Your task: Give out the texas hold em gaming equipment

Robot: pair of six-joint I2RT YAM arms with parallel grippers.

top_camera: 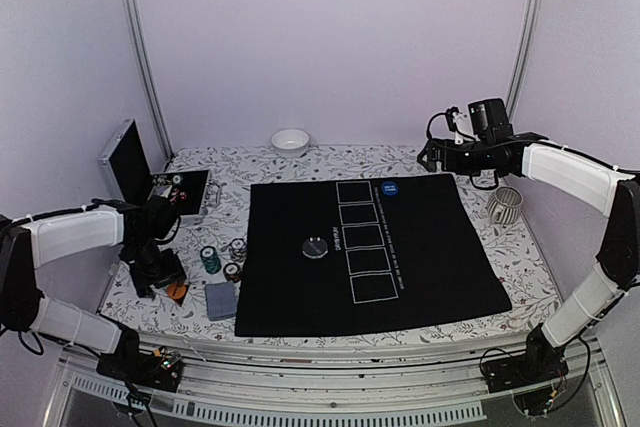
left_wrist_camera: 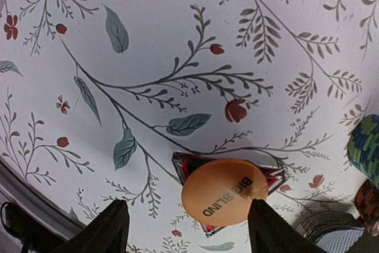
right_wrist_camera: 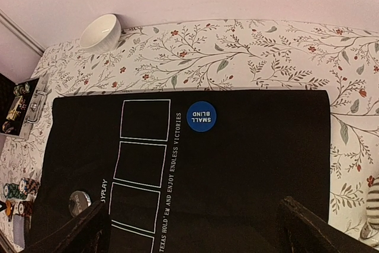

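An orange disc marked BIG BLIND (left_wrist_camera: 225, 191) lies on a small red-and-black item (left_wrist_camera: 275, 177) at the table's front left. My left gripper hangs low over it, open. Between its fingers in the image, the disc sits right of centre, its right edge near the right finger (left_wrist_camera: 265, 226); nothing is gripped. A blue SMALL BLIND disc (right_wrist_camera: 201, 116) rests on the black mat (top_camera: 285, 217), near its back edge. Open and empty, my right gripper is held up over the mat's back right. A dark round disc (top_camera: 315, 247) lies mid-mat.
Chip stacks (top_camera: 210, 259) and a grey deck-like block (top_camera: 221, 301) stand between the left gripper and the mat. An open case (top_camera: 185, 192) is behind. A white bowl (top_camera: 290, 142) sits at the back, a striped cup (top_camera: 505, 206) at right.
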